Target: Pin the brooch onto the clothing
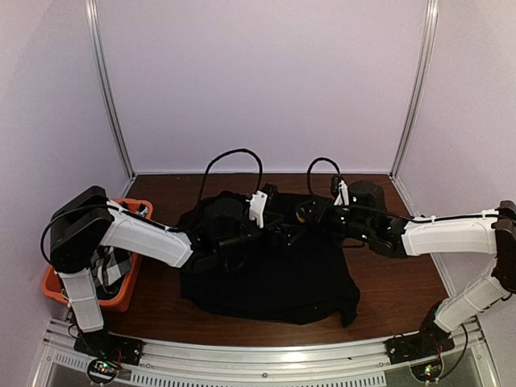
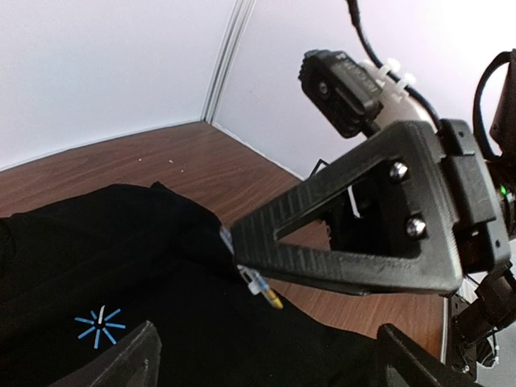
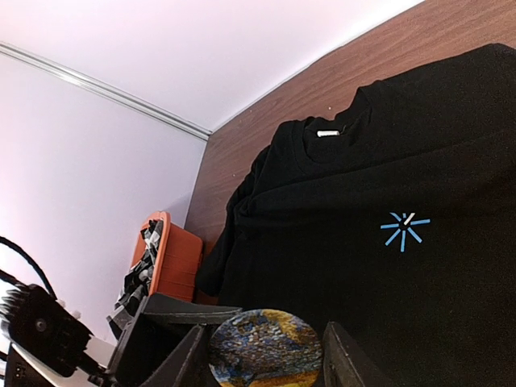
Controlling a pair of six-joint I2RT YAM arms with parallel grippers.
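Note:
The black garment lies spread on the table, with a blue starburst mark on its front and a short pale strip at the mark's centre. My right gripper is closed around a round brooch with a blue and gold painted face. From the left wrist view the brooch appears edge-on, a pale fitting on its side, above the cloth. My left gripper stands open, facing the brooch, nothing between its fingers. In the right wrist view, a left finger reaches close to the brooch's edge; contact is unclear.
An orange bin holding checked cloth stands at the left, beside the left arm. The two grippers are very close together over the garment. Bare wooden table shows at the right; pale walls enclose the back and sides.

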